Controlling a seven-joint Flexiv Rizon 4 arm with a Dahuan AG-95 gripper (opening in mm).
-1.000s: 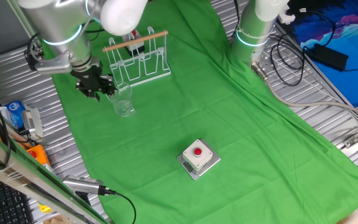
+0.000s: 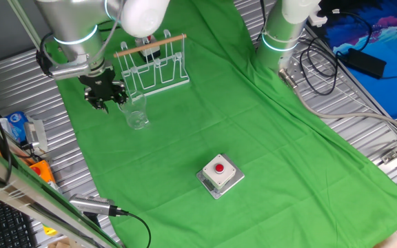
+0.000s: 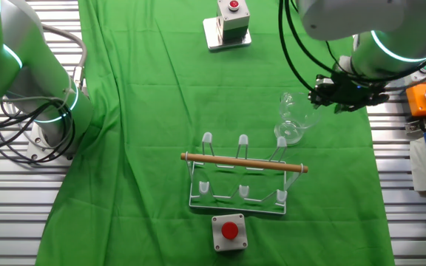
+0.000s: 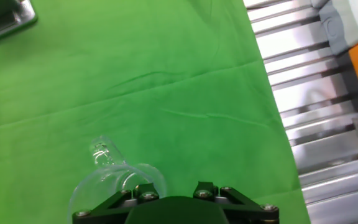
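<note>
A clear glass mug (image 2: 137, 119) stands on the green cloth, close by the gripper. From the other side, its transparent body (image 3: 290, 133) sits near the rack's far right corner. In the wrist view the mug (image 4: 87, 191) is at the lower left, with its handle (image 4: 106, 153) pointing up the picture. My gripper is open, its two black fingers apart and only cloth visible between them. The mug lies to the left of that gap, partly hidden behind the left finger (image 4: 146, 193). Whether finger and glass touch, I cannot tell.
A white wire rack (image 3: 239, 210) with a wooden bar (image 3: 244, 161) stands beside the mug. One red-button box (image 3: 229, 232) sits behind it; another (image 2: 219, 170) stands on the open cloth. My arm's base (image 2: 279, 45) rises at the cloth's edge. The middle cloth is clear.
The arm above the wrist has swung slightly to the right in exterior view 1, and its tilt has changed. The gripper has shifted only a little beside the mug. Mug and rack have not moved.
</note>
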